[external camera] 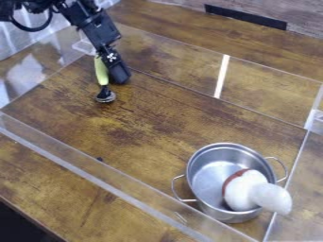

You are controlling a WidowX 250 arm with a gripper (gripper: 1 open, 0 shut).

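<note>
My gripper (113,71) is at the upper left of the camera view, low over the wooden table, at the end of a dark arm with cables. Beside its lower end is a yellow-green object (100,70), with a dark, round piece (105,95) just below it. The fingers are dark and small, so whether anything is between them is unclear. At the lower right stands a steel pot (203,176) with two handles, holding a white and reddish round object (240,189) with a pale top.
Clear plastic panels edge the table (139,142) along the front, back and right. A white strip (222,76) lies at the back right. The middle of the table is bare.
</note>
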